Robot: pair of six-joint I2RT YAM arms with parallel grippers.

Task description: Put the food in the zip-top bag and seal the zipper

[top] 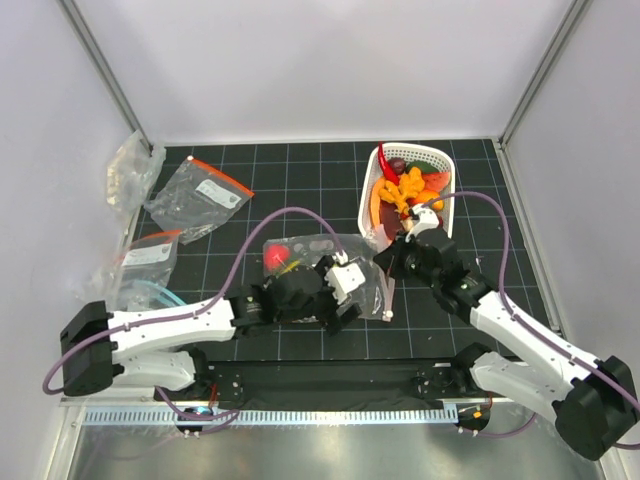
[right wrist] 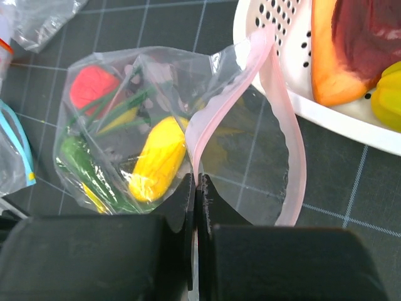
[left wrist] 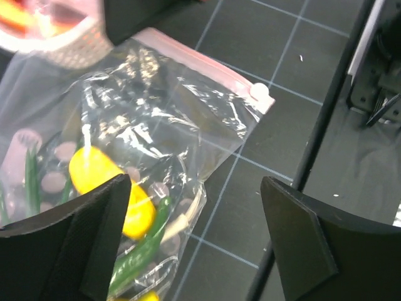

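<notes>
A clear zip top bag [right wrist: 188,81] with a pink zipper edge [right wrist: 219,119] lies mid-table, its mouth toward the right. Inside it are a yellow food piece [right wrist: 158,160], a red one [right wrist: 93,86] and a green one [right wrist: 81,160]. My right gripper is shut on one layer of the pink edge; the other layer curves away from it, so the mouth gapes there. Over the bag's lower right part, my left gripper is open with nothing between its fingers. In the left wrist view the zipper's white end slider [left wrist: 259,91] shows ahead of it.
A white basket [top: 366,205] with several toy foods stands right behind the bag's mouth, close to the right gripper. More plastic bags [top: 200,197] lie at the left. Bare dark tiles [top: 300,180] spread behind the bag.
</notes>
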